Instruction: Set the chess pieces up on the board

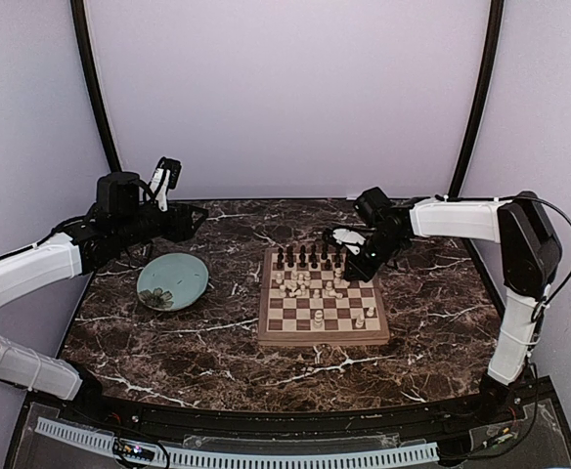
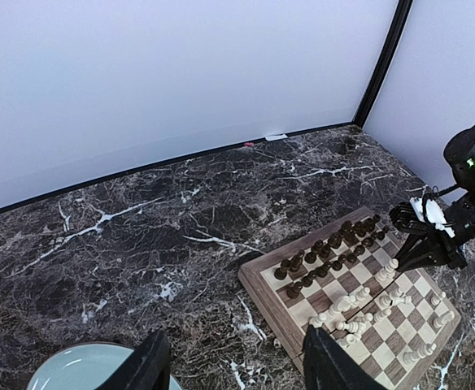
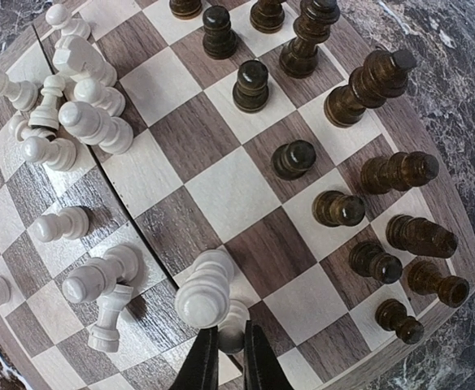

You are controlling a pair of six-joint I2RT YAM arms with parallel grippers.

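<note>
The chessboard (image 1: 315,334) lies on the dark marble table, right of centre. Dark pieces (image 3: 400,236) stand in two rows along its far side. White pieces (image 3: 99,122) are scattered over its middle and near squares, some upright and some lying over. My right gripper is low over the board, its narrowly parted fingers on either side of a small white piece (image 3: 233,329); whether they touch it is unclear. Close by stands a taller white piece (image 3: 205,292). Far left of the board, my left gripper hangs open and empty above the table.
A pale green plate (image 1: 183,274) with a dark flower pattern sits on the left of the table. Between plate and board the marble is bare, as is the front strip. Empty squares lie on either side of the right gripper.
</note>
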